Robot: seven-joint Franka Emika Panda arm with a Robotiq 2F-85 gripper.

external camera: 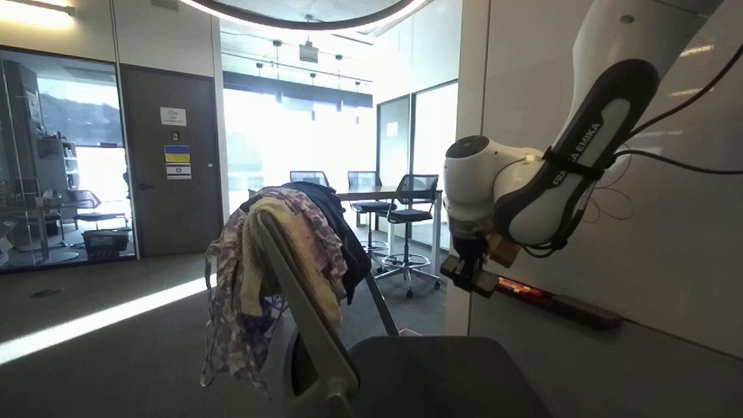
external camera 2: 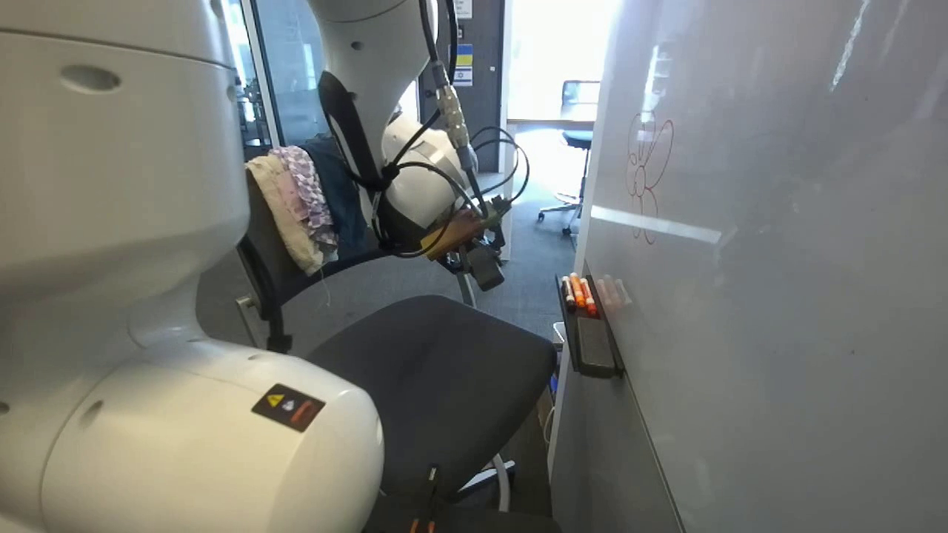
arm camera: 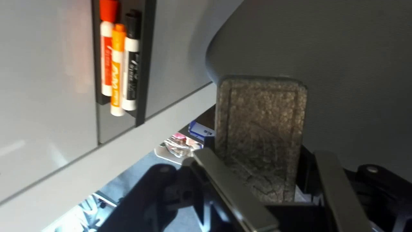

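In the wrist view, a worn, dark brown rectangular eraser (arm camera: 262,123) extends out from between my fingers, and my gripper is shut on it. Exterior view 1 has the gripper (external camera: 472,271) in the air, to the left of the marker tray (external camera: 588,311). From exterior view 2, my gripper (external camera 2: 482,257) appears above and beyond the black chair seat, well apart from the whiteboard; the eraser's outline is hard to separate from the fingers there. A red flower-like line drawing (external camera 2: 641,182) is on the whiteboard (external camera 2: 773,266).
Red, orange (arm camera: 117,71) and black markers lie in the tray. A dark block (external camera 2: 595,342) rests at its nearer end. The chair seat (external camera 2: 426,382) lies below the arm, and clothes (external camera: 299,244) drape over the chair back. Cables (external camera 2: 449,106) loop along the arm.
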